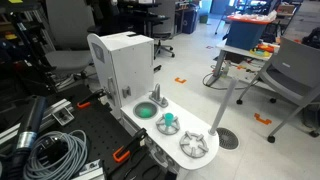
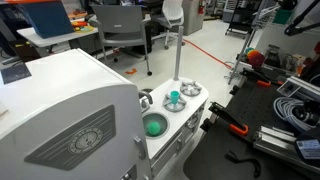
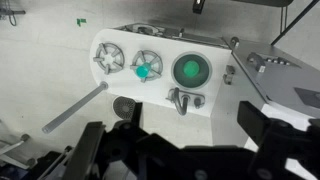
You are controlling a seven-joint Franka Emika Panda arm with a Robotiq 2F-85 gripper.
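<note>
In the wrist view my gripper looks down on a small white toy kitchen counter (image 3: 213, 62) from above. Its dark fingers stand wide apart at the lower edge, and nothing shows between them. A teal cup (image 3: 142, 71) sits on the burner closer to the sink. In the round sink (image 3: 178, 72) lies a green round item (image 3: 191, 69), too small to identify surely. The other burner (image 3: 108, 58) is bare. Exterior view 1 also shows the teal cup (image 1: 169, 118) and the green item (image 1: 146, 110); exterior view 2 has the cup (image 2: 174, 96) beside the sink.
A faucet (image 3: 180, 101) rises at the sink's edge. Beside the counter stands a tall white cabinet (image 1: 122, 68). Red-orange clamps (image 1: 130, 148) grip the black table's edge. Coiled cable (image 1: 58, 156) lies on that table. A grey chair (image 1: 291, 75) stands farther off.
</note>
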